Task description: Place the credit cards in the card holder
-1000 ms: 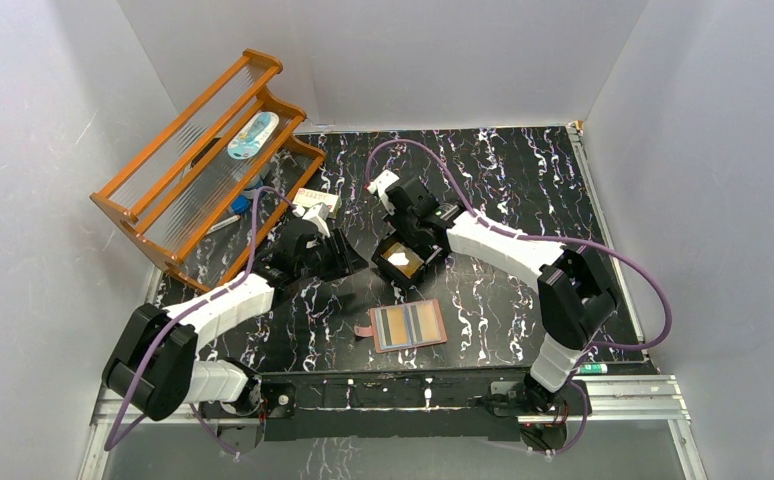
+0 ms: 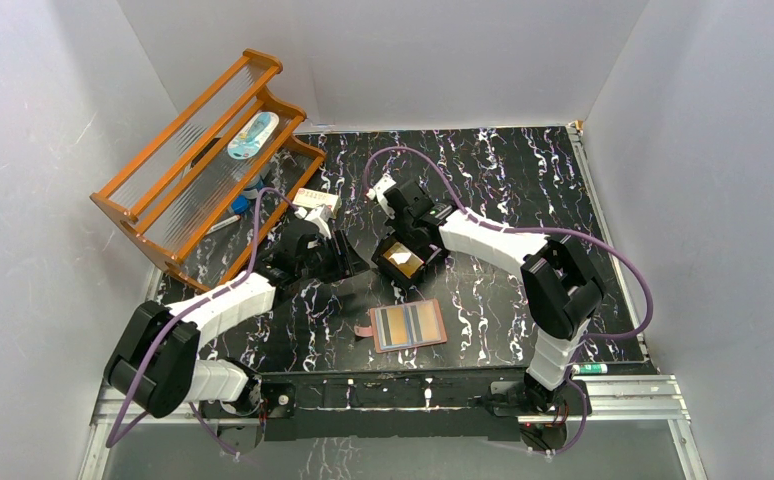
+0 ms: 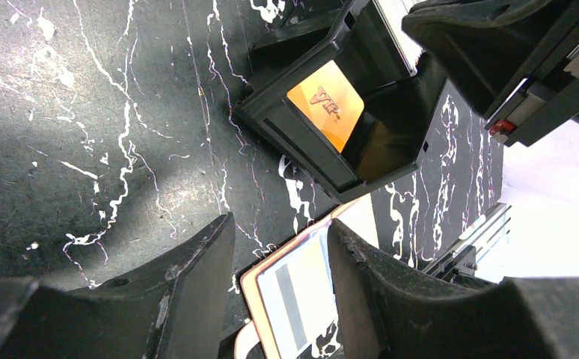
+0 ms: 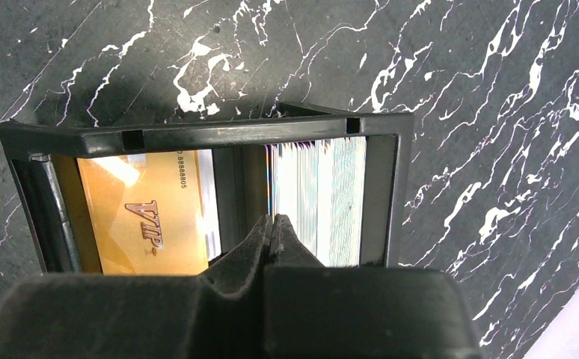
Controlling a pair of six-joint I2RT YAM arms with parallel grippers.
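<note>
The black card box (image 4: 391,194) stands open below my right gripper, whose fingers are shut tip to tip with nothing between them. Packed on edge in the box is a stack of white-edged cards (image 4: 328,198), just beyond the fingertips and outside them. A gold VIP card (image 4: 148,217) leans in the box's other part. My left gripper is open and empty, apart from the box. The card holder (image 2: 408,325), brown-edged with clear pockets, lies flat in front of the box; the left wrist view shows part of it (image 3: 290,292).
A wooden rack (image 2: 213,150) with clear panels fills the back left. A small white box (image 2: 317,200) sits by its foot, near the left gripper. Marble table (image 2: 523,180) is bare at the back right.
</note>
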